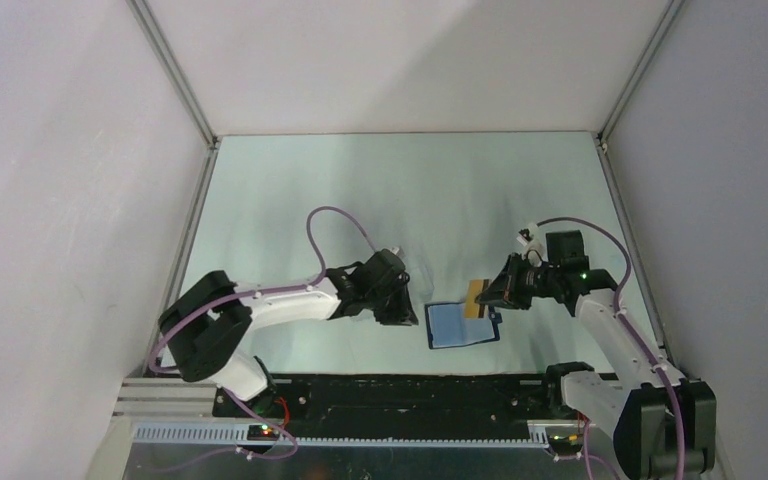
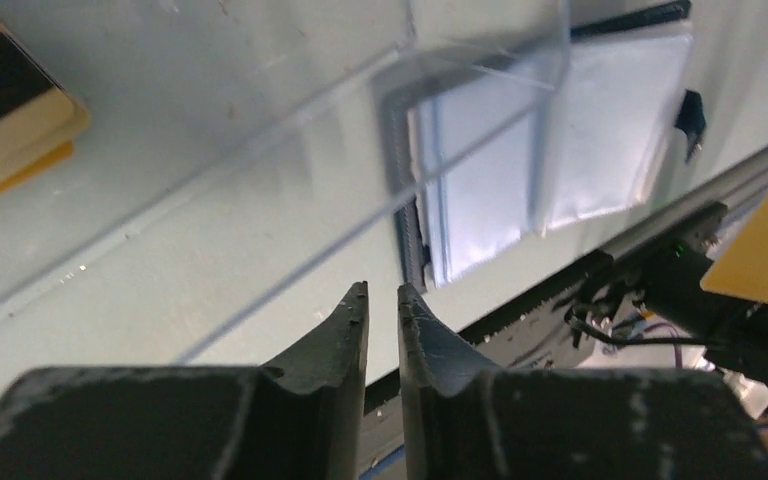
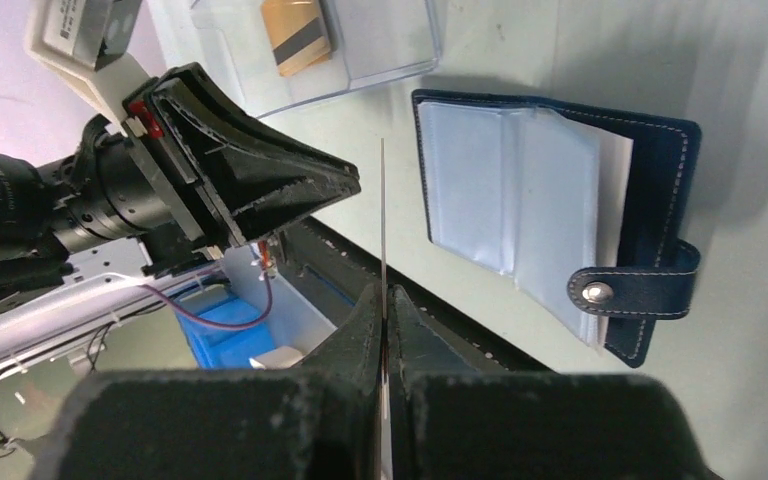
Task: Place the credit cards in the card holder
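Observation:
The dark blue card holder (image 1: pixel 460 326) lies open at the front of the mat, clear sleeves showing. My right gripper (image 1: pixel 484 298) is above it, shut on a gold card, which appears edge-on (image 3: pixel 383 200) in the right wrist view. My left gripper is left of the holder, its fingertips close together with a narrow gap and nothing seen between them. Behind it, a clear box (image 3: pixel 380 40) holds gold cards (image 3: pixel 290 30), mostly hidden from the top view by the left arm.
The back half of the mat (image 1: pixel 410 175) is clear. A dark rail runs along the front edge, and walls stand at the sides and back.

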